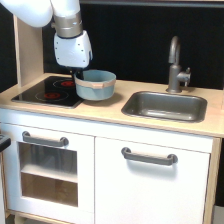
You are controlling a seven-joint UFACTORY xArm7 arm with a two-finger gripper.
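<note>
A grey-blue pot point(98, 91) is at the right edge of the black cooktop point(45, 92), partly over the wooden counter. It looks roughly upright; whether its base touches the counter is unclear. At the pot's left rim are the dark fingers of my gripper point(77, 74), with the white arm point(72, 45) coming down from above. The fingertips are too small and too close to the rim to show whether they grip it.
To the right, a metal sink point(165, 105) is set into the counter, with a grey faucet point(176, 70) behind it. Bare counter point(120, 105) lies between pot and sink. Below are a glass-fronted door point(48, 165) and a white cabinet door point(150, 185) with grey handles.
</note>
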